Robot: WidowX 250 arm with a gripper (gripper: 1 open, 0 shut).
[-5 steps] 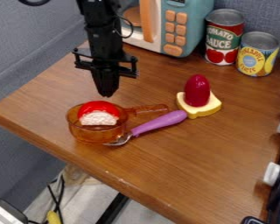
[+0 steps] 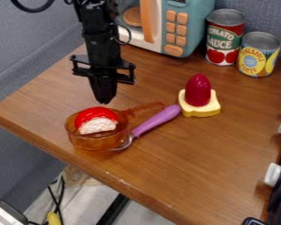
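Note:
My black gripper (image 2: pixel 103 88) points down above the table, just behind an amber transparent pot (image 2: pixel 84 136) with a handle to the right. A red-and-white item (image 2: pixel 97 120) sits in the pot. A purple-handled utensil (image 2: pixel 156 121) lies beside the pot, its head partly hidden by it. Right of these stands a red oblong object (image 2: pixel 197 89) on a yellow bread-like piece (image 2: pixel 202 109). Whether the fingertips are open or shut is unclear.
A tomato sauce can (image 2: pixel 224 39), a yellow can (image 2: pixel 258 55) and a toy microwave (image 2: pixel 172 26) stand at the back. A dark appliance with white knobs (image 2: pixel 280 193) is on the right edge. The wooden table (image 2: pixel 196 171) is clear at the front.
The gripper has shifted very slightly left; the pot, the red-and-white item in it and the utensil have also moved slightly.

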